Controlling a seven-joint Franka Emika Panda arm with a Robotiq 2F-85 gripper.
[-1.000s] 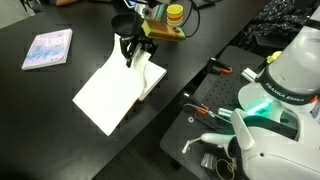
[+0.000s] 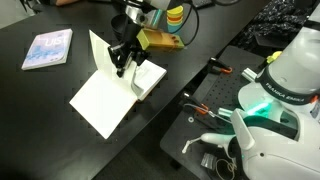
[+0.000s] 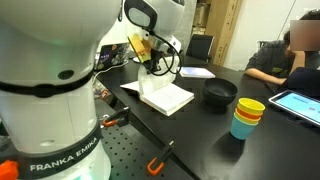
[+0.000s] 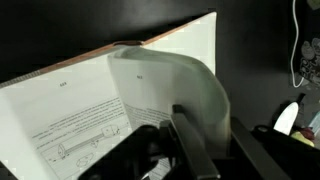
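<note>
An open book lies on the dark table, its left page [image 2: 105,103] flat and its right side [image 2: 149,78] partly hidden by my hand. A loose page [image 4: 165,85] stands raised and curled between them. My gripper [image 2: 122,68] is low over the book at this raised page. In the wrist view, the page bends over toward the dark fingers [image 4: 190,148], which cover part of it. Whether the fingers still pinch the page cannot be made out. From the other side, the book [image 3: 165,97] shows near the table's edge beneath the hand.
A black bowl [image 3: 219,92] and stacked coloured cups [image 3: 246,118] stand beside the book. Another book [image 2: 48,48] lies farther off, and a tablet [image 3: 297,105] is near a seated person. Cables and tools [image 2: 210,138] lie by the robot base. Bare table surrounds the left page.
The raised page has swung leftward and straightened from a curl near the hand into a more upright sheet. My gripper has shifted slightly left and toward the front with it.
</note>
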